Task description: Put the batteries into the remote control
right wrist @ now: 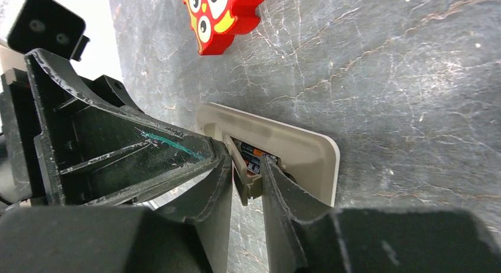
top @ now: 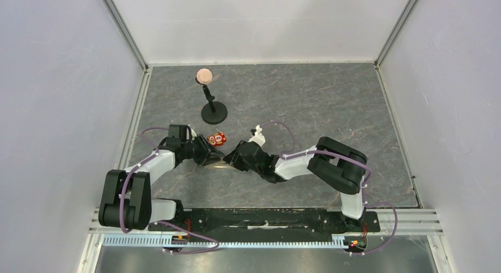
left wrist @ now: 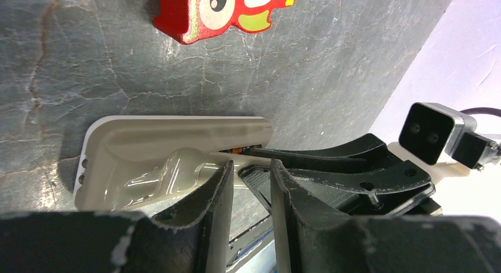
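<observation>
The beige remote lies on the table beneath both grippers, its battery compartment (right wrist: pixel 254 155) showing dark cells with orange print in the right wrist view. My left gripper is low over the remote, its fingers part open. My right gripper is at the compartment, part open, with a raised beige piece of the remote, perhaps the cover, between or just beyond its fingertips; whether it grips that piece is unclear. The other gripper's black body covers part of the remote in each wrist view.
A red cartoon toy (top: pixel 216 139) lies just behind the remote. A black stand with a pale round head (top: pixel 214 111) is farther back. The table's back right is clear.
</observation>
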